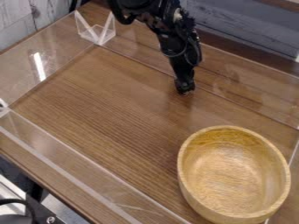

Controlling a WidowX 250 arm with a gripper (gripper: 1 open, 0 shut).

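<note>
A black robot arm reaches down from the top of the camera view, its dark gripper (184, 86) low over the wooden table (93, 122), at or very near the surface in the upper middle. The fingertips are small and dark, so whether they are open or shut, or hold anything, cannot be told.
A large yellow oval bowl (232, 171) sits at the lower right. A clear plastic object (96, 26) stands at the upper left. Dark cables lie at the bottom left corner. The middle and left of the table are bare.
</note>
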